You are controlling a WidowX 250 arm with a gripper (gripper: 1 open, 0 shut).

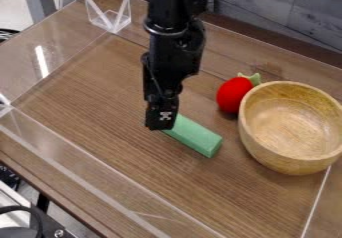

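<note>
My black gripper [160, 117] hangs low over the middle of the wooden table, at the upper-left end of a green block [195, 138] that lies at a slant. The fingers point down beside that end; whether they touch it is hard to tell. The gripper is open. A red tomato-like object [233, 95] with a bit of green behind it sits to the right of the gripper.
A tan bowl [291, 132] takes up the right side. Clear plastic stands sit at the upper left and left edge. Wooden boards [267, 17] back the table. The left and front of the table [94, 132] are mostly clear.
</note>
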